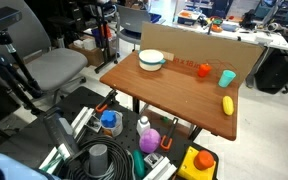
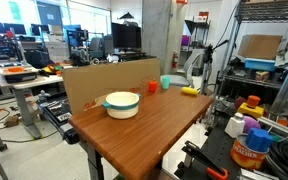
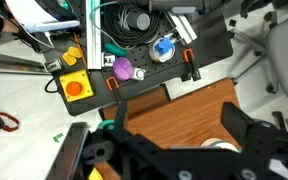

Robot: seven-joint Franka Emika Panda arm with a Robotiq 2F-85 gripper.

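A white pot with a teal rim or handles (image 1: 151, 60) stands on the brown wooden table (image 1: 174, 92), towards its far left. On the right half are a small red object (image 1: 204, 69), a teal cup (image 1: 227, 77) and a yellow object (image 1: 227, 105), possibly a banana. The wrist view looks down from high up. There my gripper is open, its dark fingers wide apart with nothing between them. They hide part of the tabletop; the pot (image 3: 219, 144) shows only partly at the lower edge. Neither exterior view shows the gripper.
Cardboard (image 1: 206, 50) walls off the table's far side. A dark bench in front carries cable coils (image 1: 94, 160), a blue-lidded jar (image 1: 109, 119), a purple ball (image 1: 150, 140) and a yellow block with an orange top (image 1: 198, 163). The table's middle is clear.
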